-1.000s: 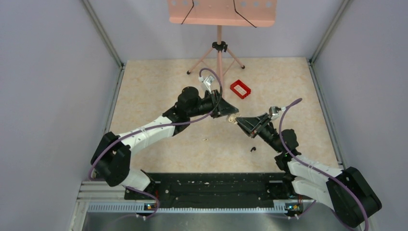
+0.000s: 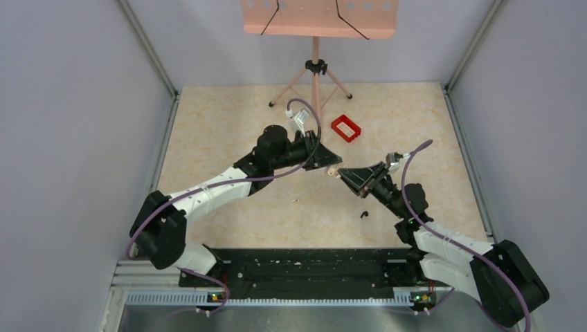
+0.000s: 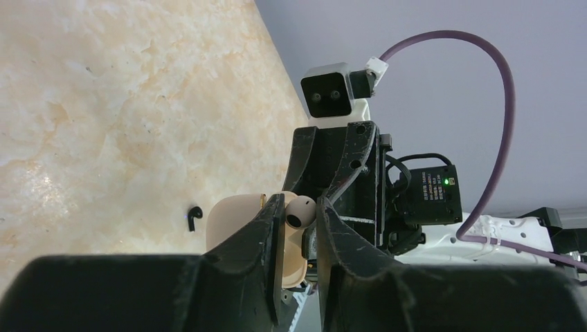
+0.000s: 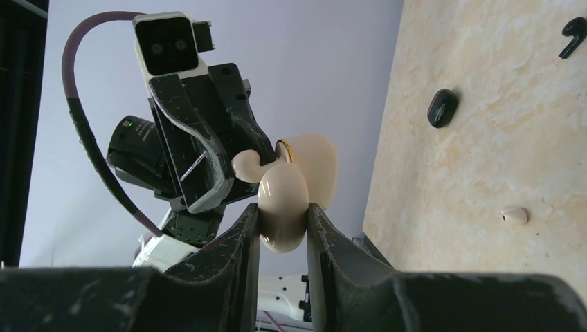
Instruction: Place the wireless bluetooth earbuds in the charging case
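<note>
Near the middle of the top view my two grippers meet. My left gripper is shut on a cream earbud [image 3: 302, 207], its rounded end with a dark patch showing between the fingertips. My right gripper is shut on the cream charging case [image 4: 284, 200], whose lid [image 4: 317, 166] stands open behind it. In the right wrist view the earbud [image 4: 246, 164] is at the case's opening, beside the gold hinge; whether it is seated inside cannot be told.
A cream earbud [image 4: 514, 216] lies on the table [image 4: 471, 166]. A black case [image 4: 442, 108] and black earbud [image 4: 572, 38] lie nearby. A red tray [image 2: 345, 128] sits at the back, before a pink stand [image 2: 315, 97].
My right gripper and arm have shifted very slightly in the top view. The left arm looks almost still.
</note>
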